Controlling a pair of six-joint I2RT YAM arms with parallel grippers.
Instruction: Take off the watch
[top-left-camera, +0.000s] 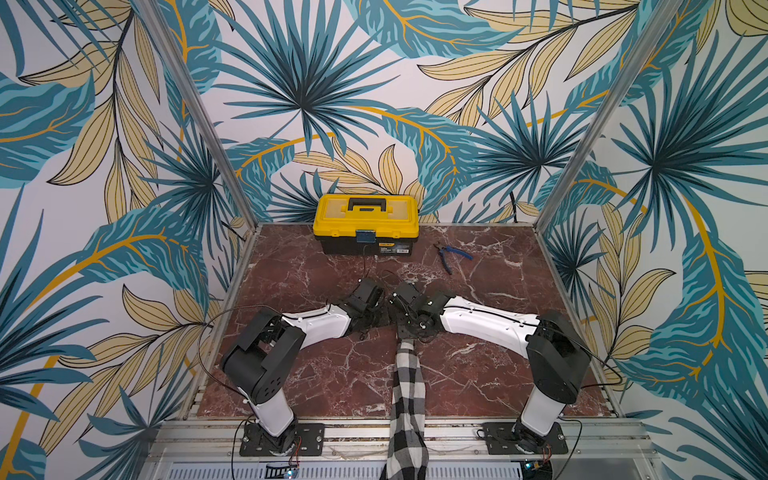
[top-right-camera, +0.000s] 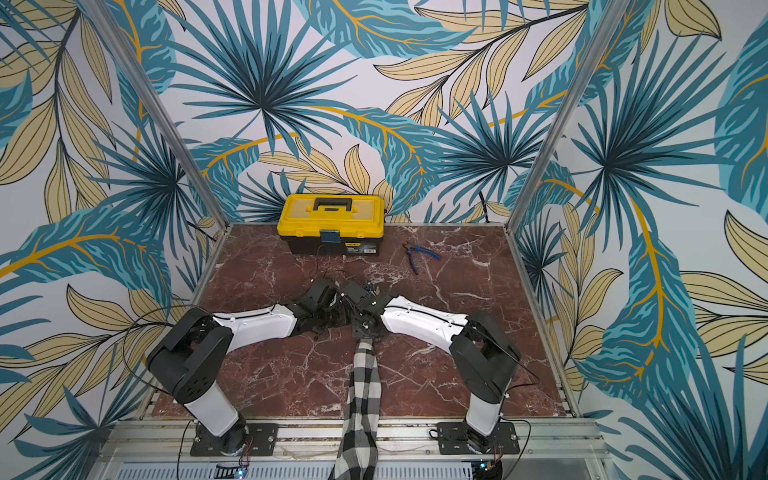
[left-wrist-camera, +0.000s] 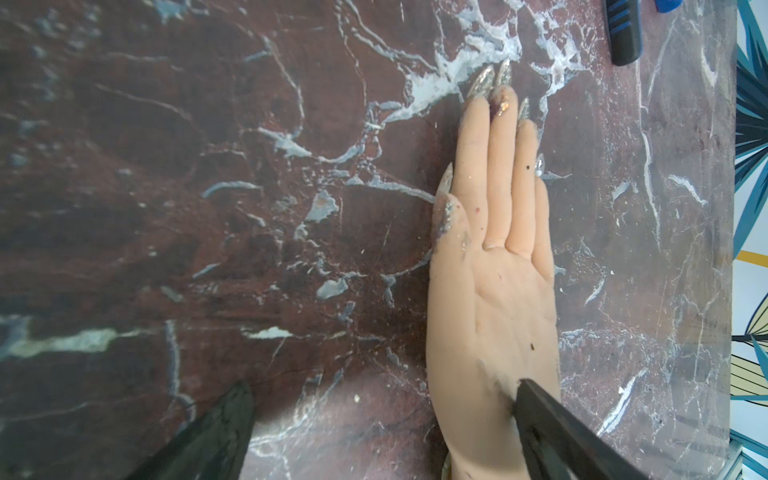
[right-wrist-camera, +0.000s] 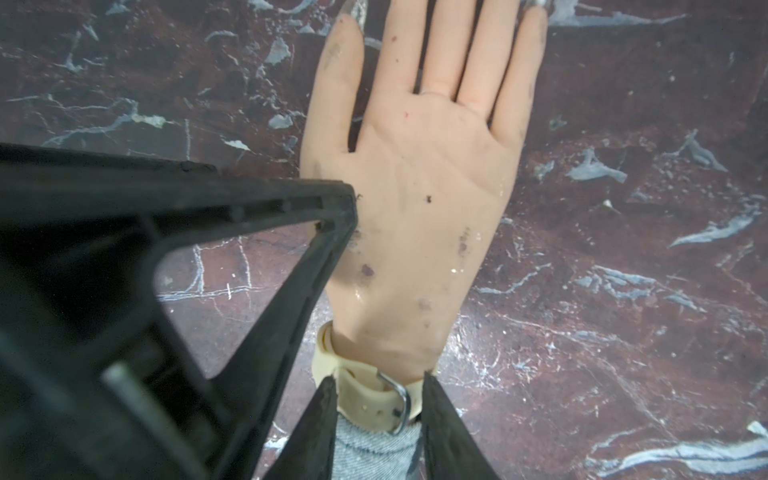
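Observation:
A mannequin hand (right-wrist-camera: 408, 208) lies palm up on the marble table, its wrist circled by the cream strap of the watch (right-wrist-camera: 360, 392) with a metal buckle (right-wrist-camera: 397, 396). The watch face is hidden. My right gripper is open, its two fingertips either side of the strap at the buckle; whether they touch it I cannot tell. In the left wrist view the same hand (left-wrist-camera: 496, 320) appears from the side. My left gripper stands open, one of its fingers (left-wrist-camera: 568, 436) overlapping the hand's wrist area in view and nothing gripped.
A yellow and black toolbox (top-left-camera: 365, 224) stands at the back of the table, with blue-handled pliers (top-left-camera: 453, 254) to its right. A checkered sleeve (top-left-camera: 409, 392) runs to the front edge. Both arms meet closely over the hand; the table's sides are clear.

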